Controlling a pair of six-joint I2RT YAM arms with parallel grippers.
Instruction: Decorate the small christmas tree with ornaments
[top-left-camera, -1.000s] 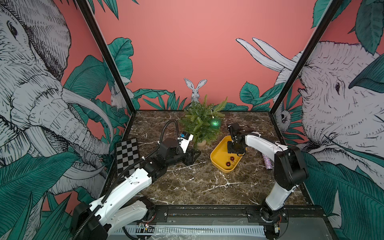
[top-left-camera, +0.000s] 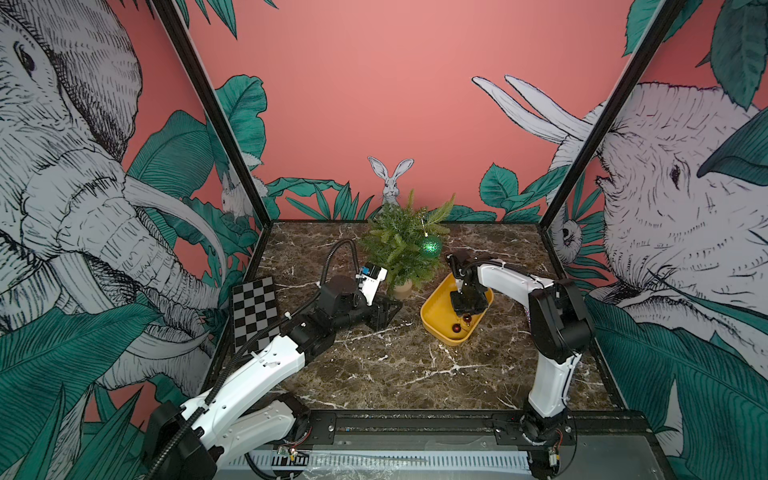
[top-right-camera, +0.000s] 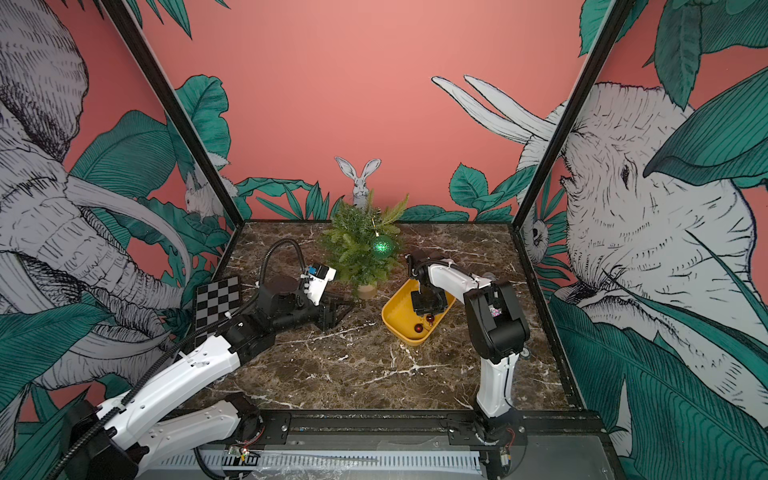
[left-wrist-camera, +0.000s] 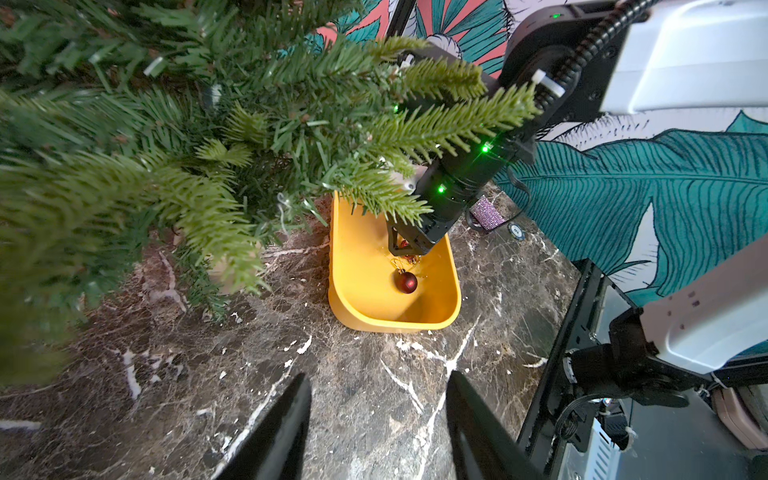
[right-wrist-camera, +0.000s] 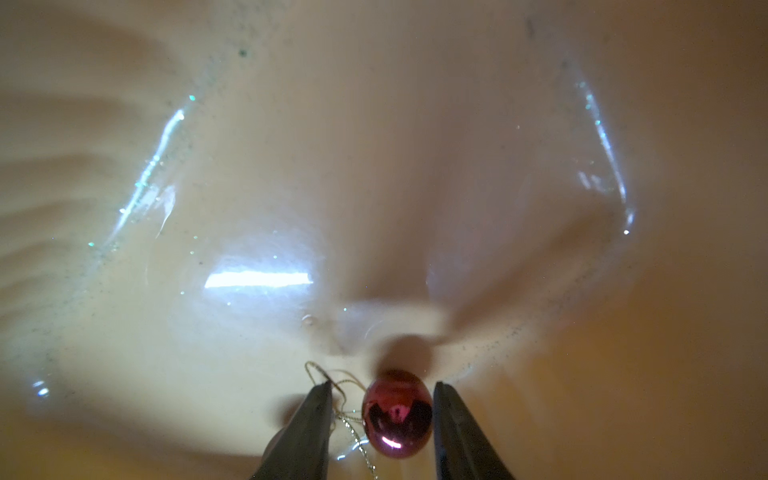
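The small tree (top-left-camera: 400, 240) stands at the back centre with a green glitter ornament (top-left-camera: 431, 246) hanging on its right side. A yellow tray (top-left-camera: 440, 325) beside it holds red balls (top-right-camera: 418, 327) with gold strings. My right gripper is down inside the tray, fingers apart around a shiny red ball (right-wrist-camera: 397, 416), which lies near the right finger; whether it is gripped does not show. My left gripper hovers low left of the tray, beside the tree, open and empty.
A checkered board (top-left-camera: 254, 304) lies at the left edge. A pink glittery object (left-wrist-camera: 486, 211) is partly hidden behind the right arm. The front of the marble table (top-left-camera: 416, 384) is clear.
My right arm has swung leftward, its gripper shifting slightly left within the tray. The left arm has not visibly moved.
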